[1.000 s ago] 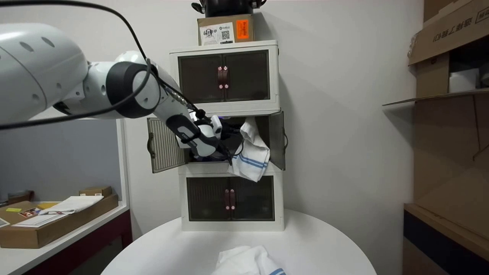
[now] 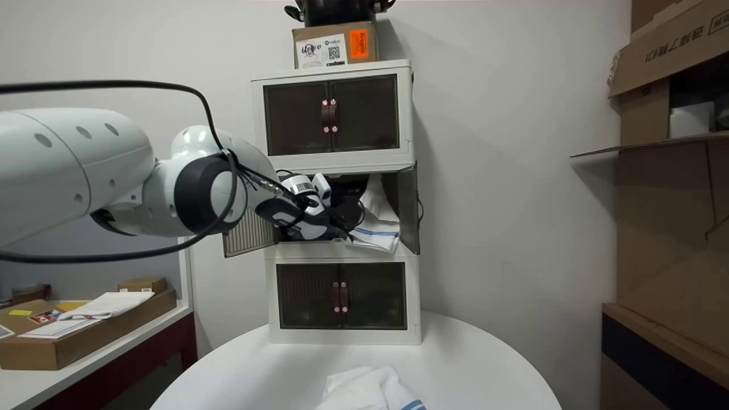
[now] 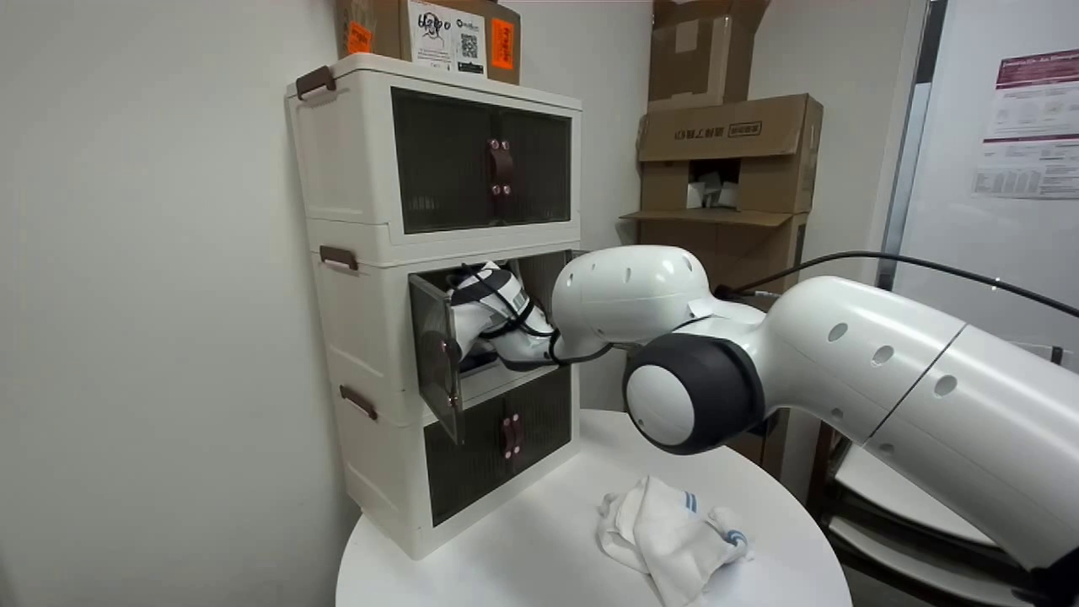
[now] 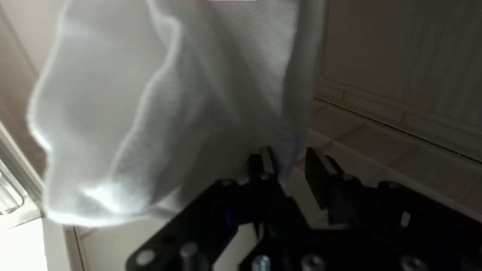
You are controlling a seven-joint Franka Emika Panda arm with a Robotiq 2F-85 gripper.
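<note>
Inside the middle compartment of the white cabinet (image 2: pixel 342 253), a white towel with blue stripes (image 2: pixel 380 222) hangs toward the front edge at the right. The wrist view shows my gripper with its dark fingers (image 4: pixel 318 176) apart. The pale towel (image 4: pixel 180 113) fills the left and top of that view and lies against the left finger; part of its edge shows behind the gap. Whether any cloth is still caught there is hard to see in the dark. A second white towel (image 3: pixel 662 536) lies crumpled on the round table (image 3: pixel 485 566).
Both doors of the middle compartment stand open, the left door (image 3: pixel 437 354) and the right door (image 2: pixel 409 208) flanking my arm. The upper doors (image 2: pixel 297 119) and lower doors (image 2: pixel 307 295) are closed. A cardboard box (image 2: pixel 335 44) sits on top of the cabinet.
My arm has lowered and its hand has levelled out inside the compartment. The towel's hanging end has drawn up and now droops less over the compartment's front edge.
</note>
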